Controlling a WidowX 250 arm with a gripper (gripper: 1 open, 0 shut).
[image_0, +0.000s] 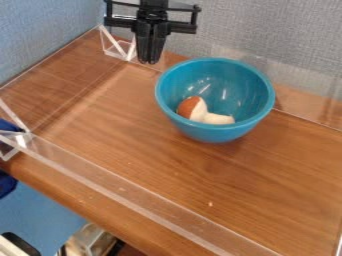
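Note:
A teal bowl (241, 82) stands toward the back right of the wooden table. In it lies a toy mushroom (211, 116) with an orange-brown and white top. My black gripper (150, 56) hangs at the top of the camera view, up and to the left of the bowl, shut with nothing visible between its fingers.
Clear low walls with white corner brackets (119, 45) edge the table. Grey padded panels stand behind and to the left. Dark blue items lie at the left edge. The table's front and left areas are clear.

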